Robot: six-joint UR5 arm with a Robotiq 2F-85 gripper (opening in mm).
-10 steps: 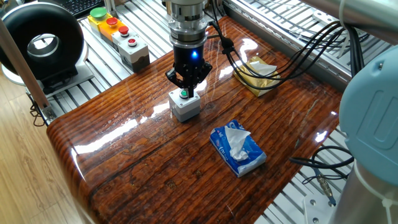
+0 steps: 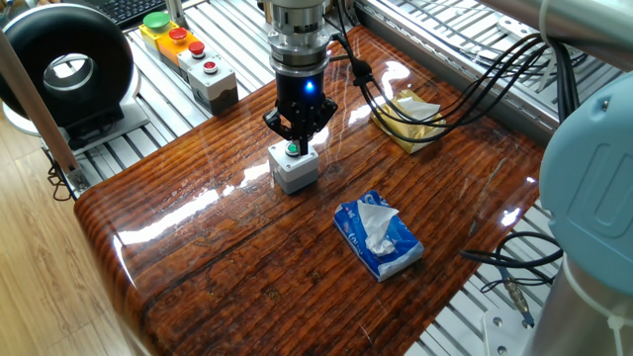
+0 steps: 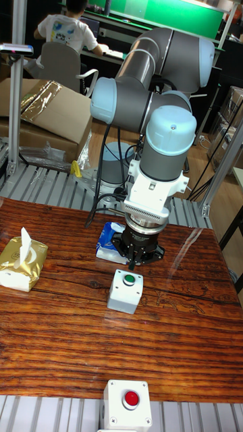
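A small grey-white box (image 2: 294, 171) with a green button (image 2: 292, 149) on top stands on the wooden table. My black gripper (image 2: 303, 151) points down right at this box, its fingers drawn together into one narrow tip. In exterior view 3 the gripper (image 3: 132, 263) shows just behind the green button (image 3: 129, 279), on the robot's side. Nothing can be seen held between the fingers. Whether the tip touches the box or hovers just above it, I cannot tell.
A blue tissue pack (image 2: 379, 235) and a gold tissue pack (image 2: 408, 121) lie on the table. Red-button boxes (image 2: 209, 81) stand beyond the table edge. Black cables (image 2: 465, 114) hang over the gold pack. The table's left part is bare.
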